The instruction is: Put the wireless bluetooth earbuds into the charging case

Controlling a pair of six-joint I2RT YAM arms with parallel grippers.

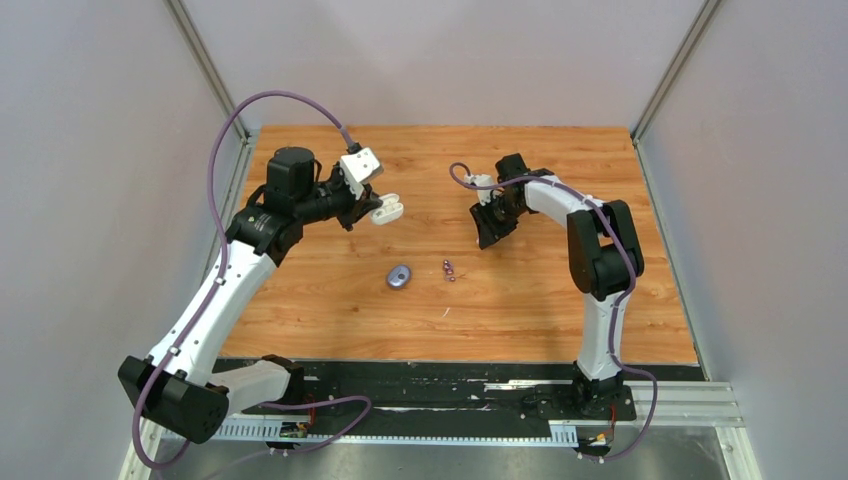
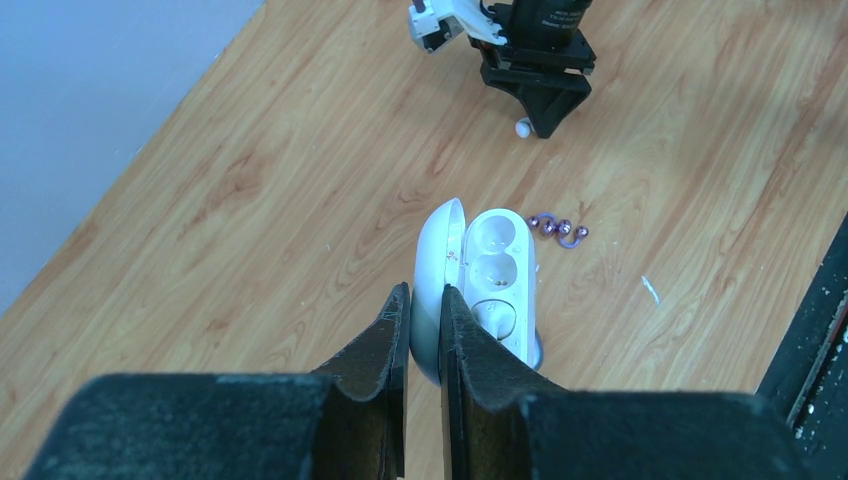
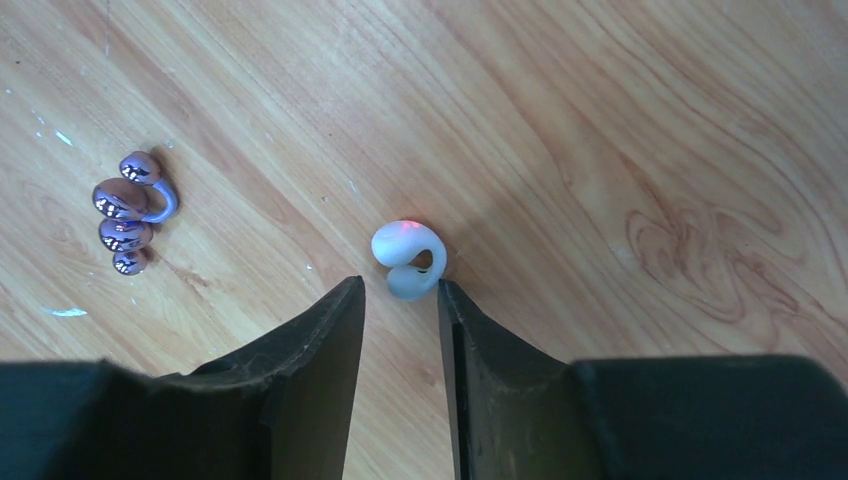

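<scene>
My left gripper is shut on the white charging case (image 2: 525, 262), holding it above the table by its raised lid (image 2: 436, 270). Two wells at the case's upper end look empty; a white rounded piece, perhaps an earbud, fills part of the lower end (image 2: 495, 316). On the table lies a white C-shaped earbud (image 3: 405, 242) with a small red glow. My right gripper is open, one fingertip either side of that earbud's nearer bead. Whether the right fingertip touches it I cannot tell.
A purple pair of earbuds (image 3: 124, 213) lies left of the right gripper. The closed purple case (image 1: 398, 276) rests left of them. A small white mark (image 2: 650, 290) is on the wood. The table's front and right side are clear.
</scene>
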